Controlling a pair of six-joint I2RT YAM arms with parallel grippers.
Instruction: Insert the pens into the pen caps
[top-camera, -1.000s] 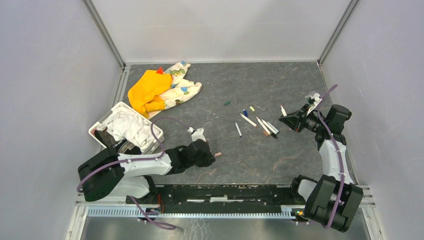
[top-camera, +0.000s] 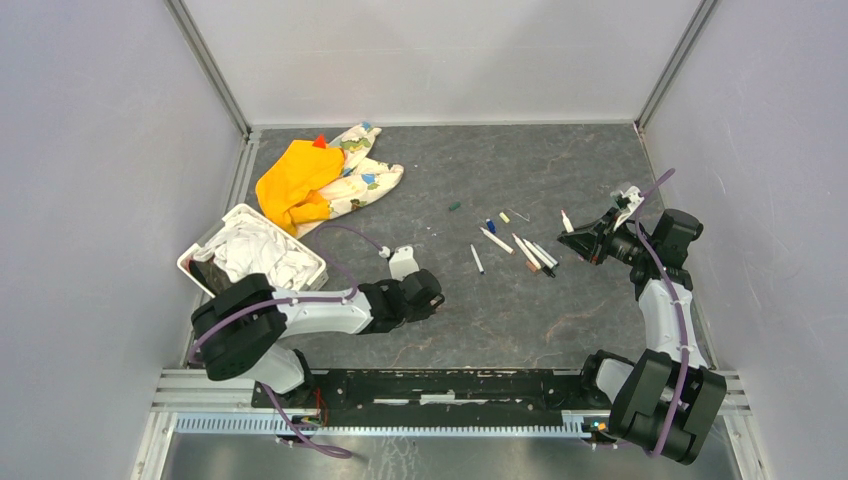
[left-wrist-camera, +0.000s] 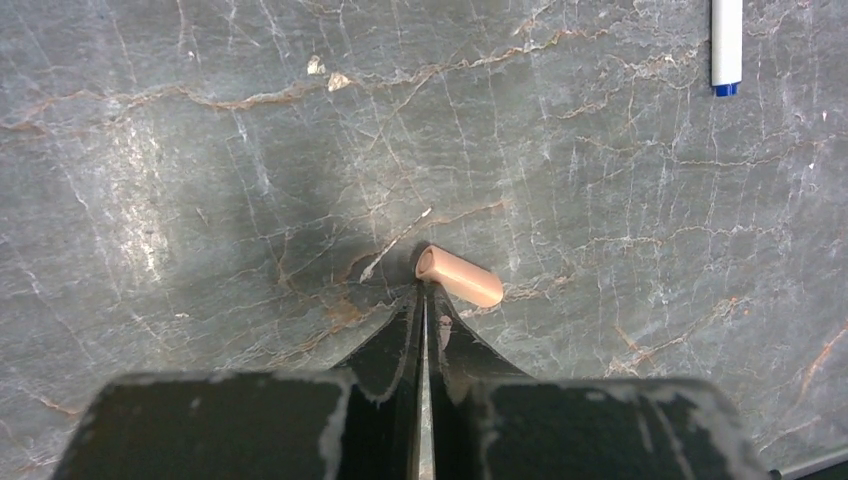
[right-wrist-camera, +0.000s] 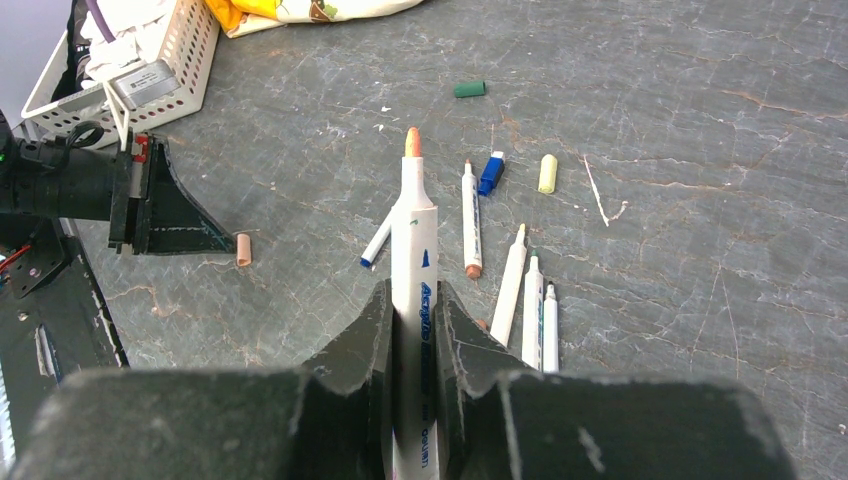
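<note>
An orange pen cap (left-wrist-camera: 465, 279) lies on its side at the fingertips of my left gripper, its open end toward the upper left. The left gripper is shut with nothing showing between its fingers; whether the tips touch the cap is unclear. In the right wrist view the same cap (right-wrist-camera: 244, 250) rests by the left fingertips. My right gripper is shut on a white pen (right-wrist-camera: 411, 215), held upright with its bare orange tip pointing up. It stays at the right side of the table, far from the cap.
Several white pens (right-wrist-camera: 510, 284) lie mid-table. A green cap (right-wrist-camera: 469, 89), a blue cap (right-wrist-camera: 491, 173) and a yellow cap (right-wrist-camera: 547, 173) are spread behind them. At left stand a white basket (top-camera: 311, 284) of cloths and a yellow cloth (top-camera: 297, 183). The front middle is clear.
The left arm has moved to the right and slightly up in the top view, bringing its gripper over the orange cap, now mostly hidden there. The right arm and its pen have not moved.
</note>
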